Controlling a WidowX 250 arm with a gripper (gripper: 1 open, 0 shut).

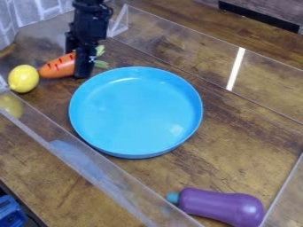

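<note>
My black gripper (81,55) hangs at the upper left, shut on an orange toy carrot (57,67) with green leaves poking out to the right. Its fingertips are partly hidden against the carrot. A yellow lemon (23,78) lies just to the left of the carrot, and a light blue round plate (135,112) sits to the right of both.
A purple toy eggplant (221,207) lies at the front right. Clear walls (101,168) edge the wooden work surface. The wood right of and behind the plate is clear.
</note>
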